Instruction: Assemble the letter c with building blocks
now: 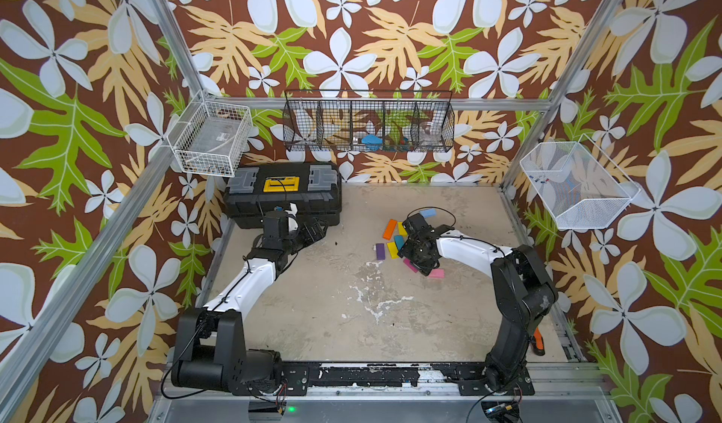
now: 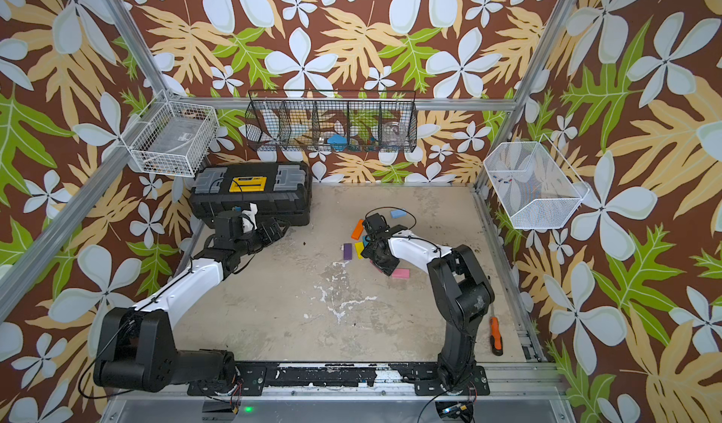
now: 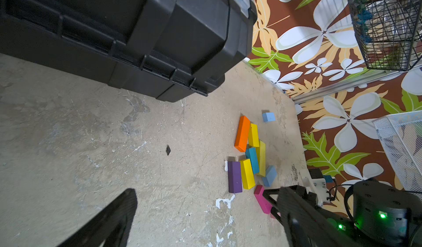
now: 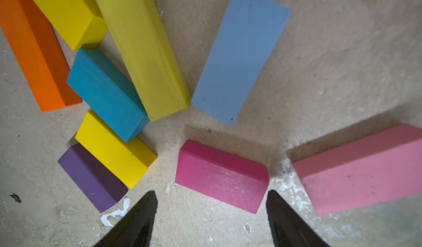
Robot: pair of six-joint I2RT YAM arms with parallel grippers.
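In the right wrist view a magenta block [image 4: 222,176] lies between the fingers of my right gripper, which is part open; its right end is near one fingertip, and I see no grip on it. A pink block [image 4: 360,172] is to the right. A long yellow block [image 4: 140,49] and a light blue block [image 4: 241,53] lie above. On the left are orange [image 4: 37,49], teal [image 4: 107,93] and purple [image 4: 92,176] blocks, a shorter yellow block [image 4: 115,148] and another yellow block [image 4: 66,12]. My left gripper stands open and empty near the toolbox.
A black toolbox [image 1: 282,190] occupies the back left. Another light blue block [image 3: 268,117] lies apart near the back wall. An orange-handled tool [image 2: 495,335] is at the right edge. The floor [image 1: 323,310] in front and centre is free.
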